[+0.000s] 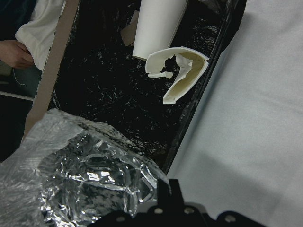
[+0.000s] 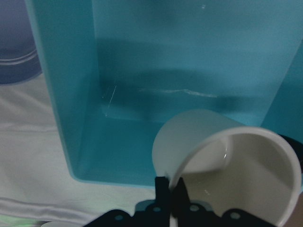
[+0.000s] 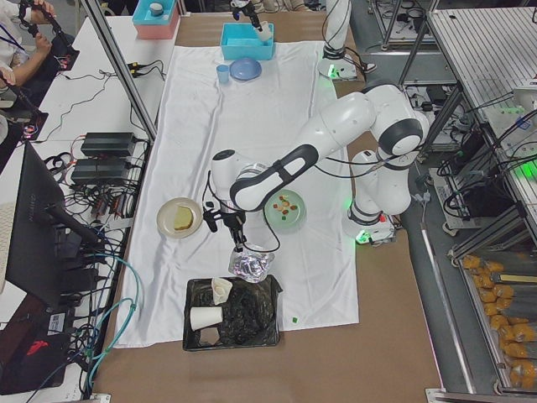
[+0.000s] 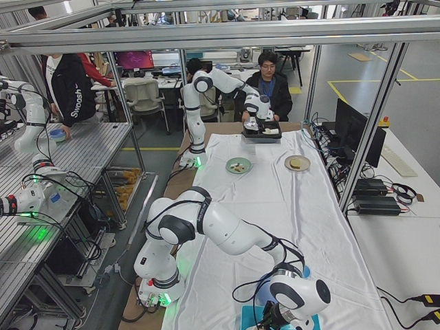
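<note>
My left gripper is shut on a crinkled transparent plastic package [image 3: 250, 265], which hangs at the near edge of the black lined bin [image 3: 260, 332]. In the bin lie a white paper cup [image 1: 156, 28] and a torn cup piece [image 1: 184, 80]. My right gripper is shut on the rim of a white cup [image 2: 189, 142] over a turquoise container [image 2: 66, 118].
A beige plate [image 3: 168, 214] with a yellow food piece and a green plate [image 3: 289, 216] lie on the white cloth. A blue plate [image 3: 246, 70] and blue cup [image 3: 223, 73] stand beside the turquoise container. The cloth's middle is partly under my left arm.
</note>
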